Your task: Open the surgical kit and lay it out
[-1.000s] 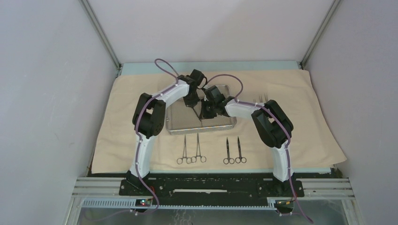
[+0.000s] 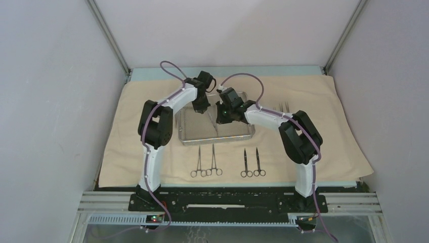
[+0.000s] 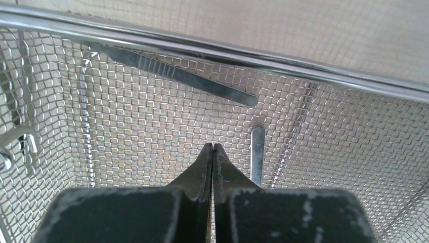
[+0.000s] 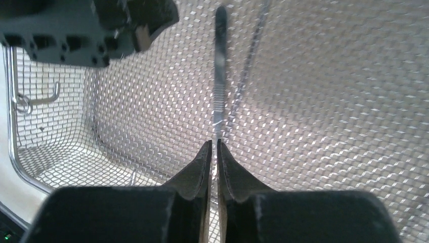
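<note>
A wire mesh basket [image 2: 192, 142] holds a flat metal scalpel handle [image 4: 219, 76]. In the left wrist view my left gripper is shut with nothing between its fingertips; the rounded end of the scalpel handle [image 3: 258, 144] shows apart from them on the right. My right gripper is parted by a narrow gap, its fingertips at the handle's narrow end. Blur there hides whether they touch it. A second flat handle [image 3: 202, 83] lies on the mesh near the basket's rim.
Hooked metal parts [image 3: 28, 136] show at the left of the left wrist view. On the cloth [image 2: 136, 167] before the basket lie two clamps [image 2: 213, 162] and two scissors [image 2: 246, 164]. Slender tools [image 2: 287, 107] lie right of it. Both grippers are close together.
My left gripper has moved left and away from the scalpel handle's rounded end, which it covered before.
</note>
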